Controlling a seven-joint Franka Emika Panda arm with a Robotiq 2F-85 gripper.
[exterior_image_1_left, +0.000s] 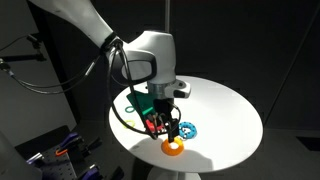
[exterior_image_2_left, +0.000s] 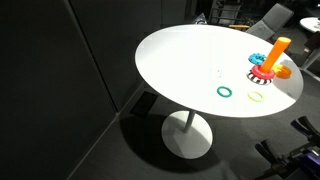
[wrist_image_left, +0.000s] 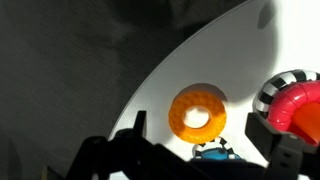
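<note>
An orange ring (wrist_image_left: 197, 116) lies flat on the white table near its edge, its hole visible in the wrist view. My gripper is open above it, one finger to each side in that view, with no contact showing. In exterior view 1 the gripper (exterior_image_1_left: 164, 132) hangs low by the orange ring (exterior_image_1_left: 173, 147). A red stacking base (wrist_image_left: 298, 108) with a black-and-white rim is close to the right finger. Its upright orange post shows in exterior view 2. Below the orange ring is a blue ring (wrist_image_left: 214, 150), partly cut off by the gripper.
On the round table (exterior_image_2_left: 185, 60), a green ring (exterior_image_2_left: 224, 91) and a yellow ring (exterior_image_2_left: 256, 97) lie apart from the base. A wide stretch of tabletop is bare. The orange ring is near the table's rim, with dark floor beyond.
</note>
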